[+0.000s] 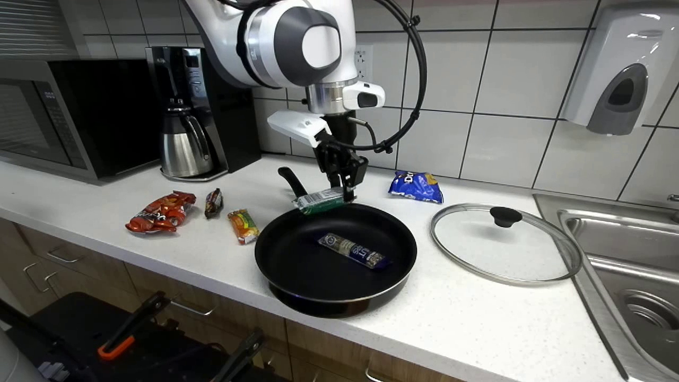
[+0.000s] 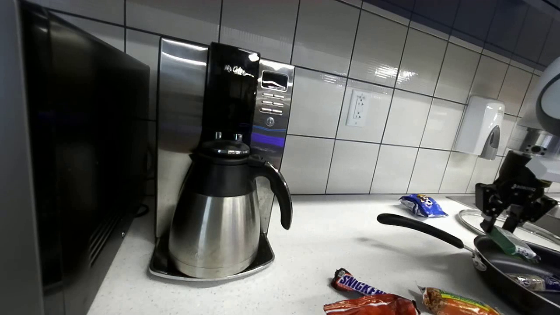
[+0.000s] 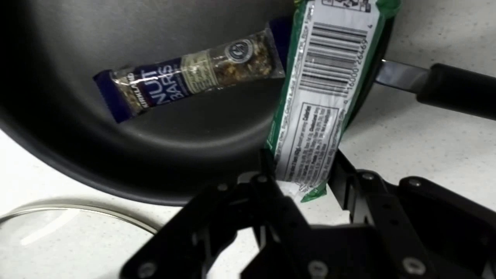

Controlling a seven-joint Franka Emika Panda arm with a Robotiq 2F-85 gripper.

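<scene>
My gripper is shut on one end of a green-and-white wrapped bar, whose barcode side faces the wrist camera. In exterior view 1 the green bar hangs over the back rim of the black frying pan, near its handle. Inside the pan lies a blue-ended nut bar, flat on the bottom. The pan's handle points toward the wall.
Left of the pan lie an orange-green packet, a small dark bar and a red bag. A blue packet rests behind, near the wall. The glass lid lies right, beside the sink.
</scene>
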